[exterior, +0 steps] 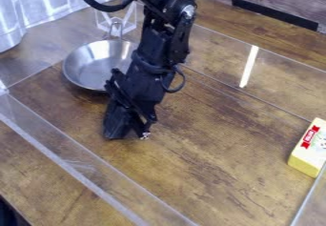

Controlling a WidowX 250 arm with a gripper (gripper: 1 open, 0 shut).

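The black robot arm reaches down from the top centre, and its gripper [128,122] is low over the wooden table, just in front of a silver metal pan [90,65]. The fingers are dark and bunched together against the dark arm, so whether they are open or shut is hard to make out. Nothing can be seen held between them.
A yellow box [306,148] with a red label lies at the right edge. Clear strips border the wooden surface [216,163], which is free at centre and right. A white curtain hangs at the top left.
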